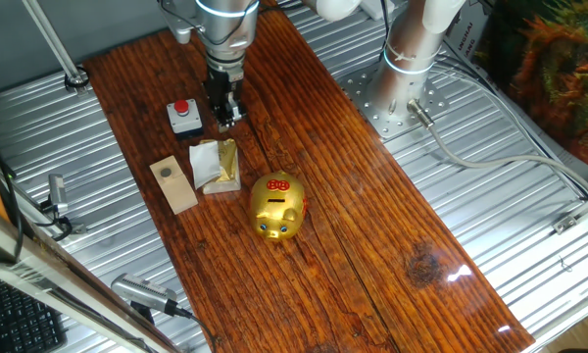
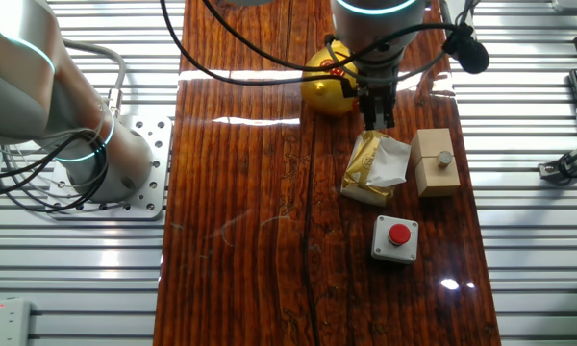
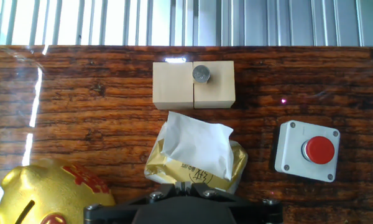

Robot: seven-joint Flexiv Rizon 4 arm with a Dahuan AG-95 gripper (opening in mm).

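My gripper (image 1: 232, 120) hangs over the table, on the near side of the tissue pack in the wrist view. Its fingertips come together at the bottom of that view, and nothing shows between them. A gold piggy bank (image 1: 277, 208) with red markings and a dark slot on its back stands apart from the gripper. The gold and white tissue pack (image 3: 196, 149) has a white sheet sticking out on top. Behind it, a round grey coin-like disc (image 3: 201, 74) rests on a pale wooden block pair (image 3: 173, 84), close to the seam.
A white box with a red push button (image 3: 319, 150) stands to the right of the tissue pack in the wrist view. The long wooden table (image 1: 372, 265) has a wide clear area beyond the piggy bank. Black cables (image 2: 260, 80) loop around the arm.
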